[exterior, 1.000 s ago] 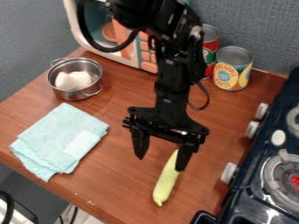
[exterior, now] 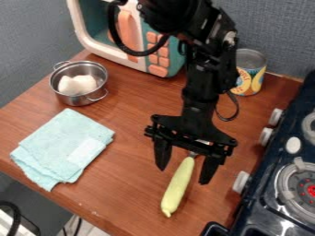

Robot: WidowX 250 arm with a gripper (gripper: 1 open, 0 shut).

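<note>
My black gripper [exterior: 185, 159] hangs over the wooden table in the centre of the camera view, its fingers spread open either side of the upper end of a pale yellow, elongated object [exterior: 176, 187], which looks like corn or a peeled vegetable. That object lies on the table, pointing toward the front edge. I cannot tell whether the fingers touch it.
A folded light-blue cloth [exterior: 62, 147] and a metal pot [exterior: 99, 96] with white contents are on the left. A toy microwave [exterior: 92, 28] and a can [exterior: 249, 76] stand behind. A stove [exterior: 290, 152] lines the right edge.
My gripper has moved to the right and slightly downward in the view, coming over the yellow object's upper end. The objects have not visibly moved.
</note>
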